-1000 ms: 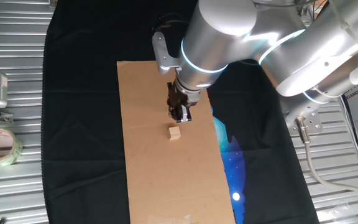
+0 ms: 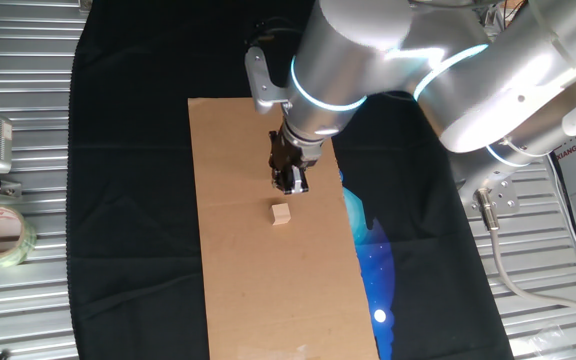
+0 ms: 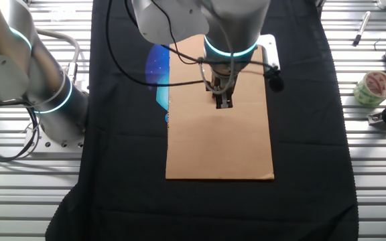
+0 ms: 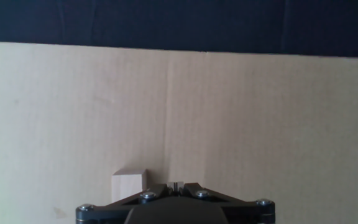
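Observation:
A small pale wooden cube [image 2: 281, 214] rests on the brown cardboard sheet [image 2: 278, 290]. My gripper [image 2: 291, 188] hangs over the same sheet, its tips close to the cube in that view but apart from it. From the wrist, the cube [image 4: 128, 185] shows left of the gripper, whose fingertips meet with nothing visible between them. The second exterior view shows the gripper [image 3: 224, 104] above the cardboard [image 3: 220, 147], and the cube cannot be made out there.
Black cloth [image 2: 138, 230] surrounds the cardboard. A blue printed piece [image 2: 376, 270] lies along its right edge. A tape roll [image 2: 1, 236] stands on the ribbed metal table at far left. Most of the cardboard is bare.

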